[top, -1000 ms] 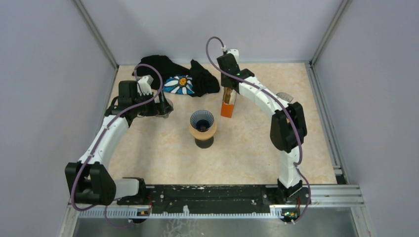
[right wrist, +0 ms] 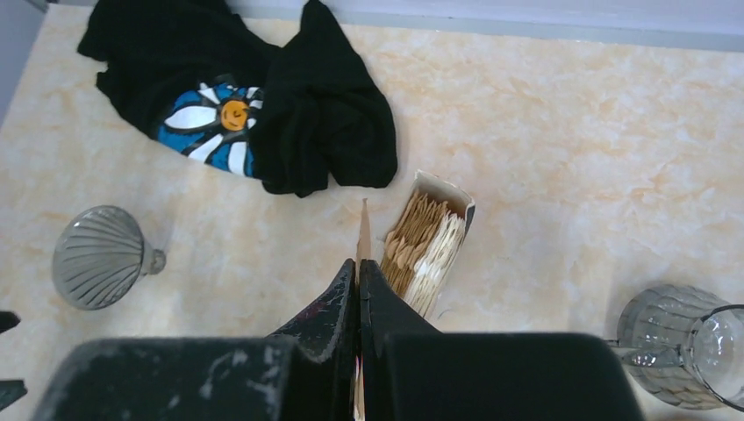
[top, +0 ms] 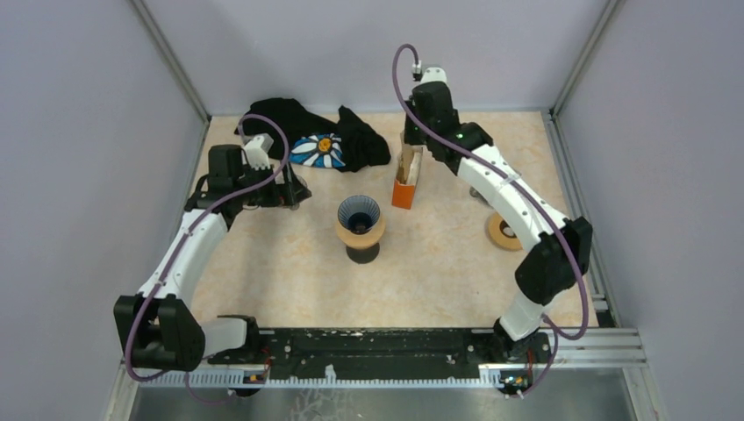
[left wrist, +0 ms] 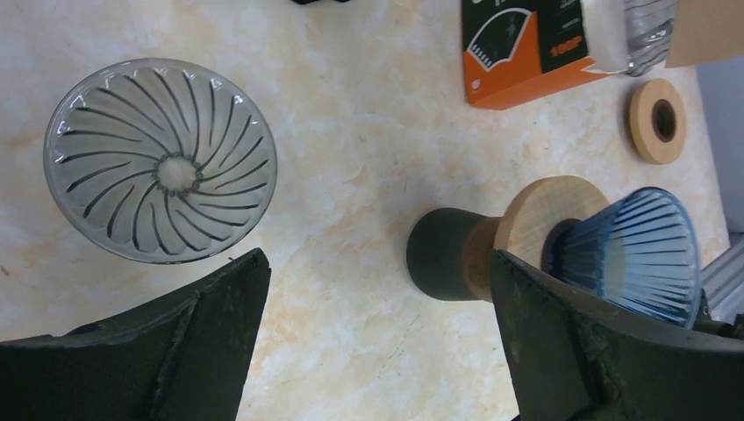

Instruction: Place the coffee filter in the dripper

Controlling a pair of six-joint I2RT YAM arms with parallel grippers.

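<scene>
My right gripper is shut on a thin tan paper filter [right wrist: 364, 230], seen edge-on between its fingertips. It hangs above the orange box [top: 403, 195], which holds brown and white filters. Much of the held filter is hidden by the fingers. A blue ribbed dripper [top: 358, 209] stands mouth-up in a wooden collar [left wrist: 544, 206] on a dark base, near the table's middle. At the left, my left gripper is open and empty, with a clear ribbed glass cone [left wrist: 158, 158] below and beyond its fingers.
A black cloth [top: 355, 145] with a flower print lies at the back left. To the right are a glass vessel [right wrist: 671, 346] and a wooden ring [top: 504, 231]. The table's front is clear.
My right gripper has risen from the box, bringing the filter up and clear of it; its arm has swung right.
</scene>
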